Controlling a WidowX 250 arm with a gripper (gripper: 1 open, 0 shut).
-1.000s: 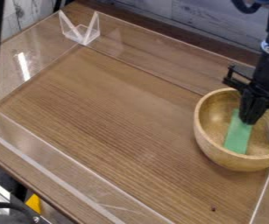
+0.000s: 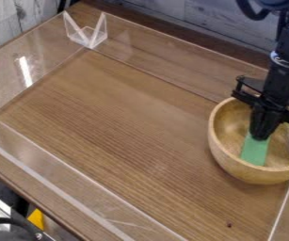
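Observation:
A yellow-tan bowl (image 2: 241,165) sits at the right side of the table, with a green object (image 2: 253,151) lying inside it. The black gripper (image 2: 266,123) reaches down from the upper right over the bowl, its tips near the top end of the green object. The fingertips are partly dark against each other, and it is hard to see what lies between them.
The wooden table (image 2: 109,127) is bare through the middle and left. A clear angular object (image 2: 87,33) stands at the back left. A wall runs along the back right.
The gripper has moved slightly left and down over the bowl. The bowl and green object look unchanged.

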